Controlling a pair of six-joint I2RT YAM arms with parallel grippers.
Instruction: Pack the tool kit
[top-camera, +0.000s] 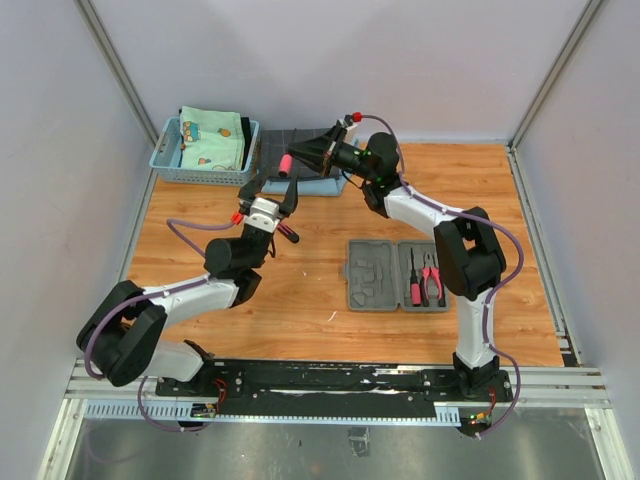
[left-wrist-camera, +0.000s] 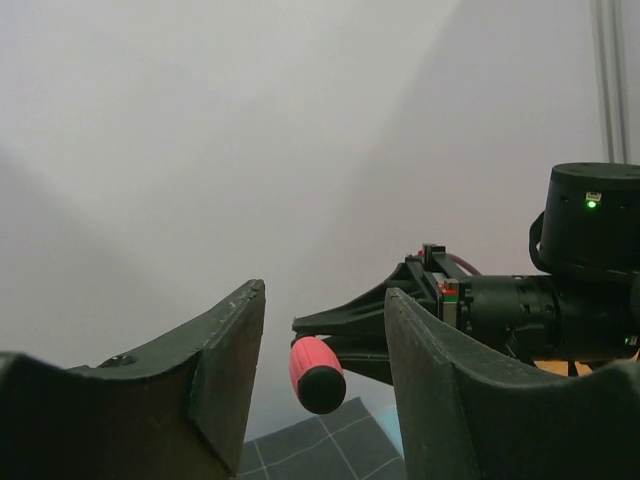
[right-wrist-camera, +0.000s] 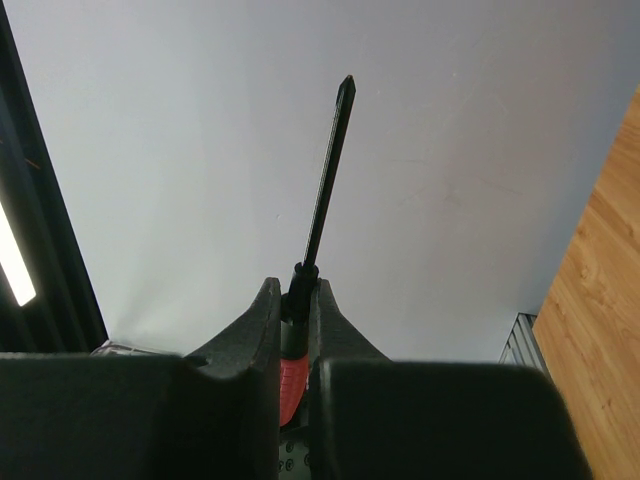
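Note:
A screwdriver with a red handle (top-camera: 286, 165) and dark shaft (right-wrist-camera: 330, 170) is held up over the back of the table. My right gripper is shut on it where shaft and handle meet. My left gripper (top-camera: 271, 186) stands part open just in front, its fingers (left-wrist-camera: 235, 340) pointing at the handle. In the left wrist view, the handle's black butt end (left-wrist-camera: 322, 389) shows in the gap; whether it lies between the pads in depth I cannot tell. The grey tool case (top-camera: 372, 275) lies open, with a red-handled screwdriver (top-camera: 415, 290) and red pliers (top-camera: 433, 285) in its right half.
Another red and black tool (top-camera: 288, 232) lies on the table, partly hidden behind my left gripper. A blue basket (top-camera: 205, 176) with green cloth stands back left, beside a dark folded bag (top-camera: 272, 152). Table space around the case is bare.

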